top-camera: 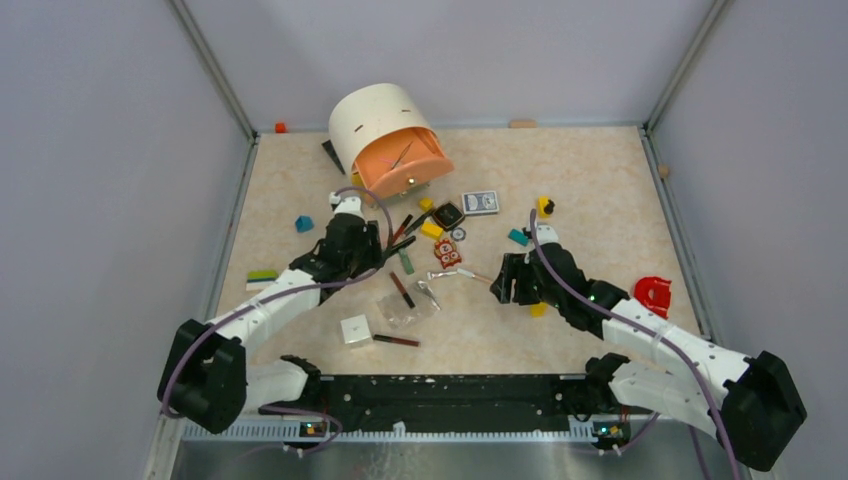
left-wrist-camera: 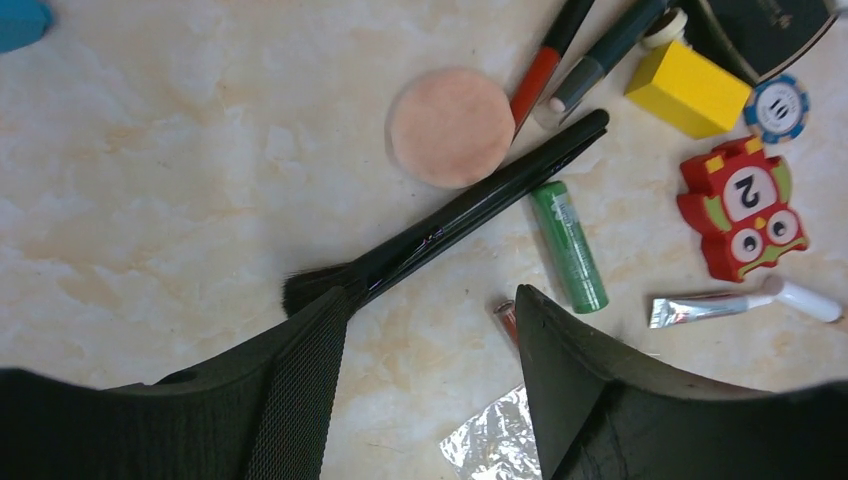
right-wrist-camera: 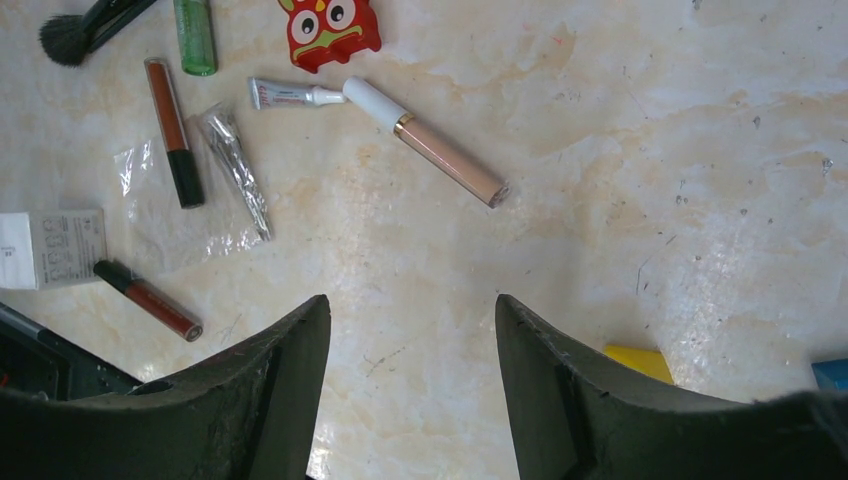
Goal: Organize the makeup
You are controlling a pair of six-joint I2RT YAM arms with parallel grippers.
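A cream and peach organizer point(top-camera: 375, 125) stands at the back with a slender item inside. My open left gripper hangs over the left-centre of the table, just short of black brushes point(left-wrist-camera: 440, 230); a round sponge point(left-wrist-camera: 450, 125), dark-capped gloss tubes point(left-wrist-camera: 628, 40) and a red-brown tube point(left-wrist-camera: 507, 318) lie near it. My open right gripper hovers right of centre, with a beige gloss tube point(right-wrist-camera: 450, 160), a silver tube point(right-wrist-camera: 285, 93) and two darker gloss tubes point(right-wrist-camera: 165, 105) ahead and leftward in its wrist view.
An owl toy point(top-camera: 447, 253), yellow blocks point(left-wrist-camera: 688, 90), a card deck point(top-camera: 480, 202), a white box point(top-camera: 356, 330), a clear bag point(right-wrist-camera: 150, 220) and a red object point(top-camera: 652, 294) share the table. The right back is fairly clear.
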